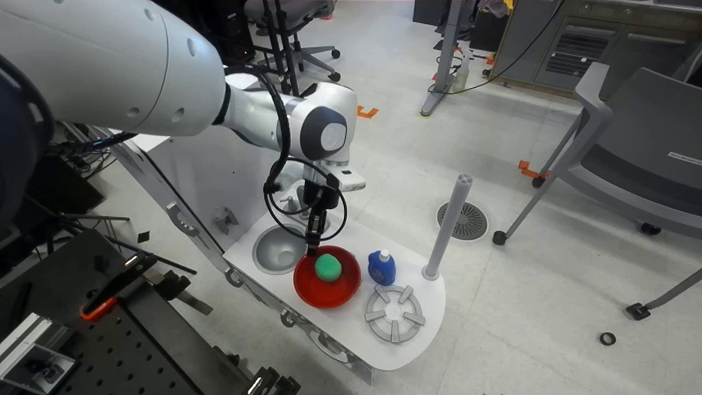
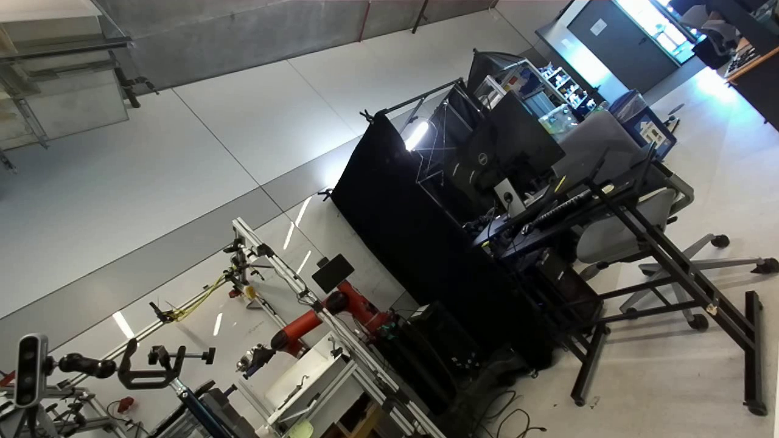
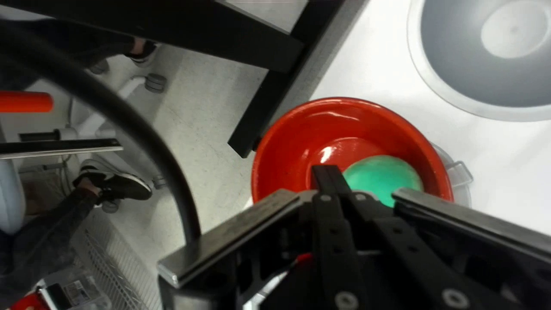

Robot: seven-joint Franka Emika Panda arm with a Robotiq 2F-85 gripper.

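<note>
In exterior view 1 a round green object (image 1: 328,267) lies inside the red bowl (image 1: 312,293) on the white counter. My gripper (image 1: 312,253) hangs above the bowl's edge on the sink side, apart from the green object. From the wrist, the shut fingers (image 3: 326,181) show with nothing between them; they cover part of the red bowl (image 3: 289,135) and the lower edge of the green object (image 3: 385,177). Exterior view 2 shows none of these things.
A grey sink (image 1: 279,250) adjoins the bowl. Beyond the bowl are a blue bottle (image 1: 381,266), a grey burner ring (image 1: 395,314) and an upright grey post (image 1: 447,227). Beside the bowl, clear plastic (image 3: 460,175) lies on the counter.
</note>
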